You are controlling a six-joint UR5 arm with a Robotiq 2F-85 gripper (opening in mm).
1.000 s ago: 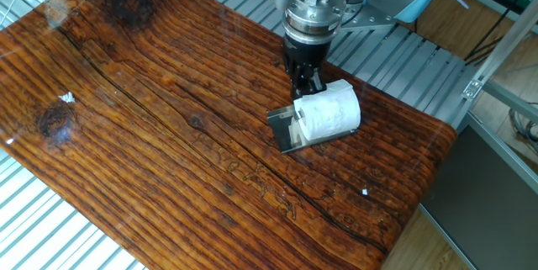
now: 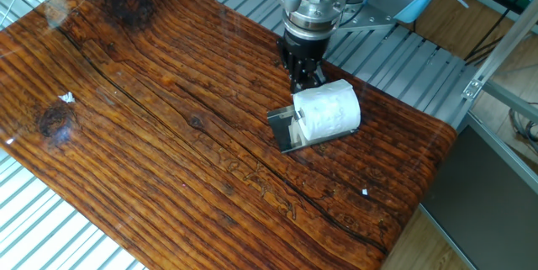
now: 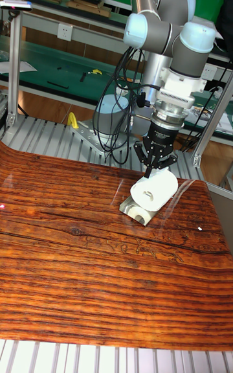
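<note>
A white paper roll (image 2: 329, 112) lies on its side in a metal holder (image 2: 283, 133) on the wooden table. In exterior view 3 the roll (image 3: 155, 190) shows its core hole, and the holder's plate (image 3: 137, 212) sticks out in front. My black gripper (image 2: 308, 86) points down at the roll's edge on the robot-base side. From the other side, the gripper (image 3: 148, 171) appears just above and behind the roll. Whether its fingertips touch the paper cannot be made out, nor how far apart the fingers are.
Small white scraps (image 2: 67, 97) lie on the wooden table (image 2: 168, 135), one of them (image 2: 365, 192) near the right end. Most of the tabletop is bare. Black cables (image 3: 123, 121) hang beside the arm, behind the table's back edge.
The gripper and wrist have shifted very slightly to the left in exterior view 2. The roll and holder have stayed in place.
</note>
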